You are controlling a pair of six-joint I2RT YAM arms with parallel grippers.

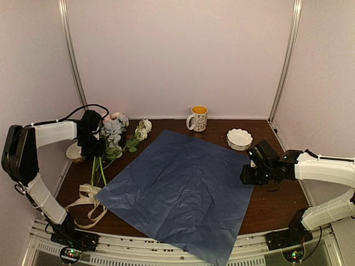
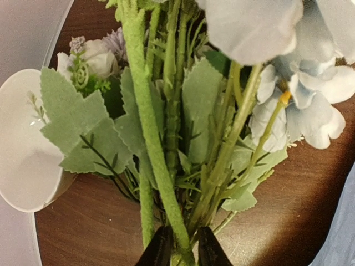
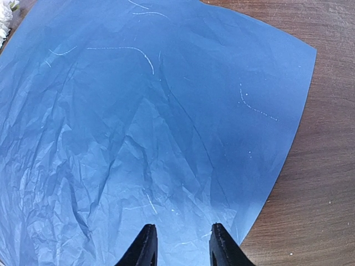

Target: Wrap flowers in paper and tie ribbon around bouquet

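The fake flowers lie at the table's left: blue blossoms [image 1: 112, 130], a white rose stem [image 1: 143, 130] and green stems [image 1: 99, 169] reaching toward the front. My left gripper [image 1: 95, 151] is over these stems. In the left wrist view a thick green stem [image 2: 152, 138] runs down between its parted fingers, with thinner stems behind; no firm grip shows. A cream ribbon [image 1: 89, 202] lies loosely looped near the stem ends. Blue wrapping paper [image 1: 180, 191] is spread flat across the middle. Above its right edge, my right gripper is open and empty.
A mug [image 1: 198, 119] stands at the back, and a scalloped white bowl [image 1: 239, 139] sits behind my right gripper. Beside the flowers is another white bowl [image 2: 25, 144], close to the left wall. Bare table [image 1: 277, 208] shows at the front right.
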